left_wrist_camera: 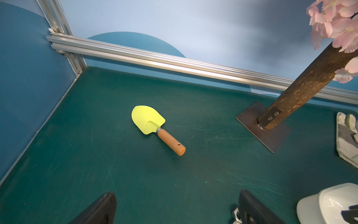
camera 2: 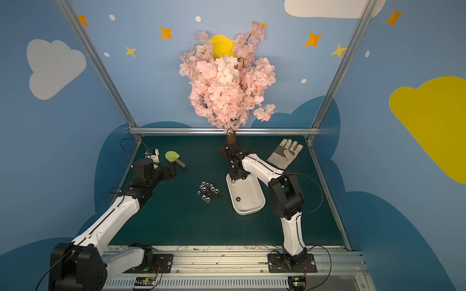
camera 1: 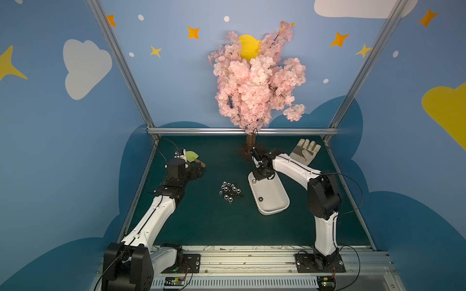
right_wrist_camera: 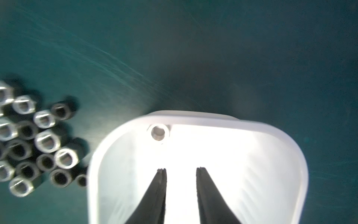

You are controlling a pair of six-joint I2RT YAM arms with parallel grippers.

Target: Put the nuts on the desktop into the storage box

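Observation:
The white storage box (camera 1: 275,203) stands right of the desk's middle. Inside it lie a silver nut (right_wrist_camera: 158,133) in the far left corner and a dark nut (camera 1: 260,199) nearer the front. On the desk to the box's left, several silver and dark nuts (camera 2: 208,191) are clustered closely. My right gripper is over the box's far half, its fingers apart and empty. Away at the left, my left gripper is held open above bare desk, nothing between its fingers; a nut (left_wrist_camera: 236,215) shows beside its right finger in the left wrist view.
A trowel (left_wrist_camera: 170,140) with a yellow-green blade lies at the back left. The tree's trunk (left_wrist_camera: 302,87) rises behind the box, and a grey glove (camera 1: 304,152) lies at the back right. The front of the desk is clear.

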